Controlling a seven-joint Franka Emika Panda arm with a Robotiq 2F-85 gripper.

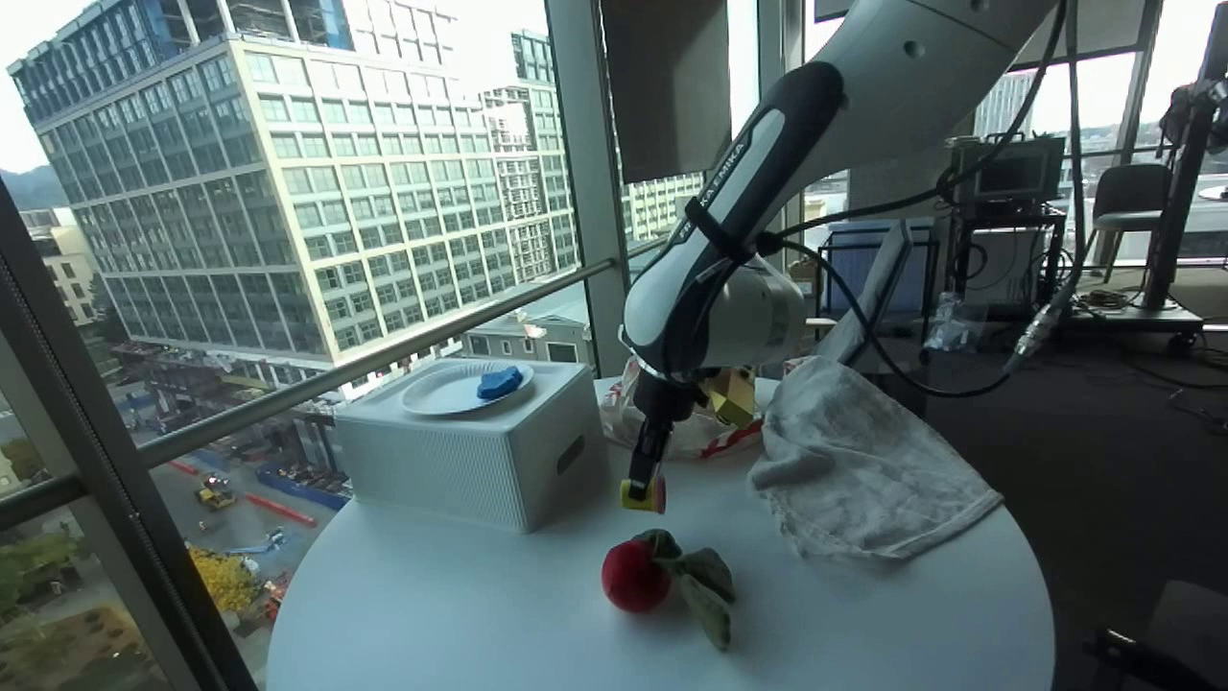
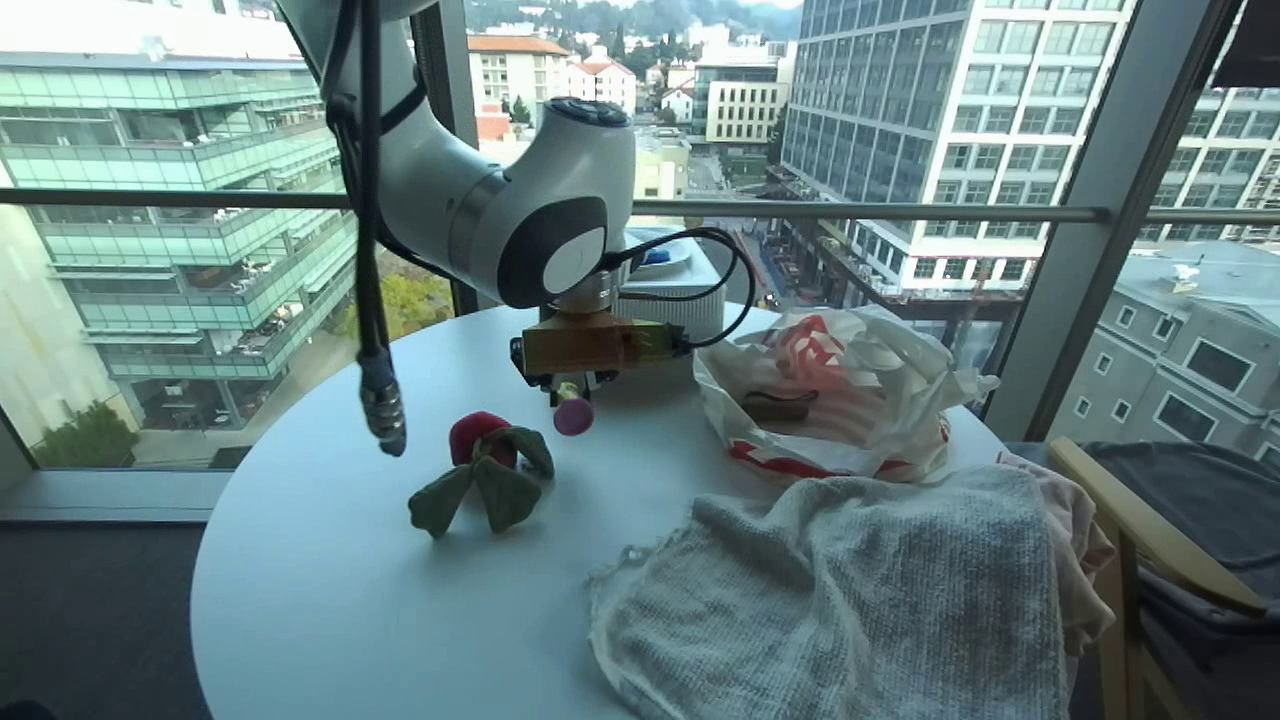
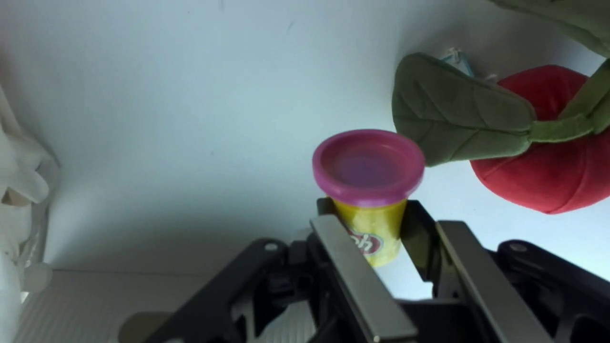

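Note:
A small yellow Play-Doh tub (image 3: 374, 220) with a magenta lid is pinched between the fingers of my gripper, its lid facing the wrist camera. In exterior view 1 the gripper (image 1: 645, 482) points down with the tub (image 1: 651, 495) at its tips, above the white table. In exterior view 2 the tub's round lid (image 2: 573, 416) faces that camera, near the plush fruit. That red plush fruit (image 1: 634, 576) with green fabric leaves lies on the table, closer to exterior camera 1 than the tub. The tub does not touch it.
A white ribbed box (image 1: 460, 472) bears a paper plate (image 1: 432, 395) with a blue lump (image 1: 500, 382). A crumpled plastic bag (image 2: 888, 360) sits behind, and a grey cloth (image 1: 863, 461) drapes the table edge. The table (image 1: 460, 610) is clear around the fruit.

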